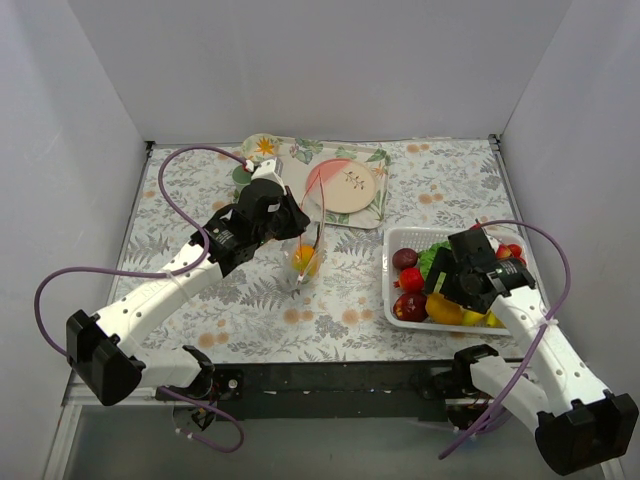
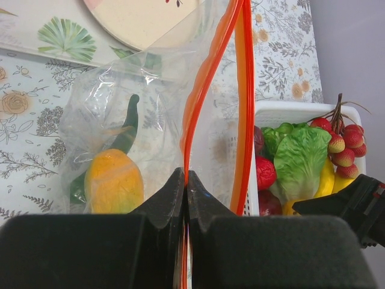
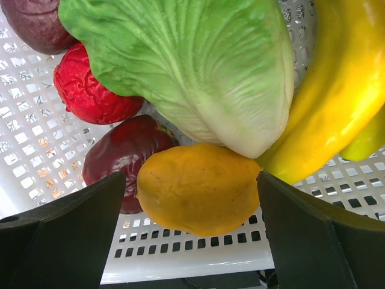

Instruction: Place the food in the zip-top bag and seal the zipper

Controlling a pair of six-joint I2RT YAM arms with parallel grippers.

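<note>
A clear zip top bag [image 2: 157,114] with an orange-red zipper edge [image 2: 245,108] stands with its mouth spread. My left gripper is shut on one side of that edge. Inside the bag lie a yellow-orange fruit [image 2: 114,180] and a dark green long vegetable [image 2: 127,129]. Over the white basket [image 1: 391,262], my right gripper stands open. Its fingers [image 3: 78,226] are on either side of an orange-yellow mango-like fruit [image 3: 198,189], with no visible grip on it. Lettuce [image 3: 198,66], a dark red fruit [image 3: 127,156] and bananas [image 3: 337,90] lie around it.
A red ball-shaped vegetable [image 3: 90,90] and a cluster of red berries [image 2: 349,144] are also in the basket. Behind the bag lies a floral tray [image 1: 372,215] with a round plate [image 1: 342,187]. The cloth between bag and basket is clear.
</note>
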